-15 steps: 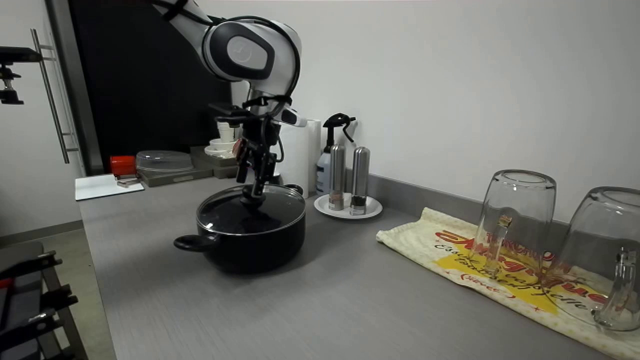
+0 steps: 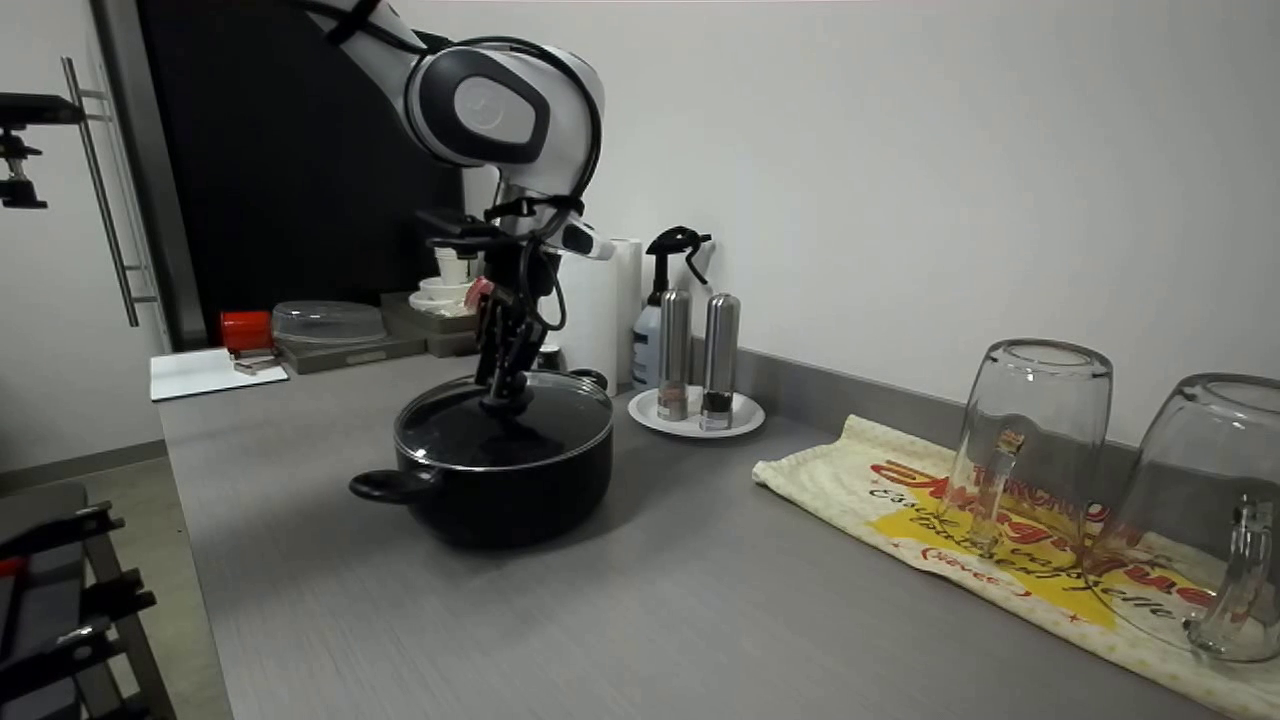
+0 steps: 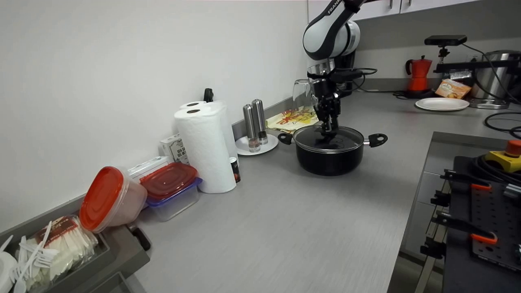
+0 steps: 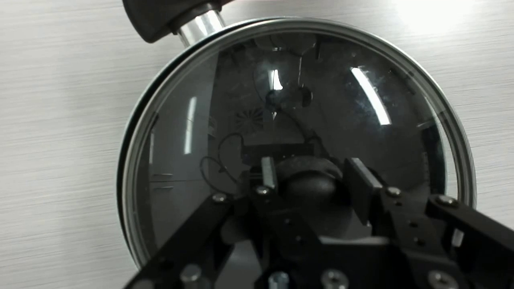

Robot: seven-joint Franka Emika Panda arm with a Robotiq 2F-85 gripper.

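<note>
A black two-handled pot (image 2: 510,498) stands on the grey counter, with a dark glass lid (image 2: 444,426) seated on its rim. At the lid's centre, the round black knob (image 4: 308,188) lies between the two fingers of my gripper, which is shut on it. From the side, the gripper (image 3: 329,131) points straight down onto the lid. The fingers partly hide the knob in both exterior views. What the pot holds cannot be seen through the reflections.
Behind the pot, two steel mills (image 2: 719,360) stand on a white plate (image 2: 756,422) near paper towel rolls (image 3: 205,146). Upturned glass mugs (image 2: 1038,444) rest on a printed towel (image 2: 828,468). Clear counter (image 3: 273,234) lies around the pot's front.
The gripper's fingers, spread apart earlier, have drawn together around the lid's knob. The pot has shifted very slightly to the right in exterior view 1.
</note>
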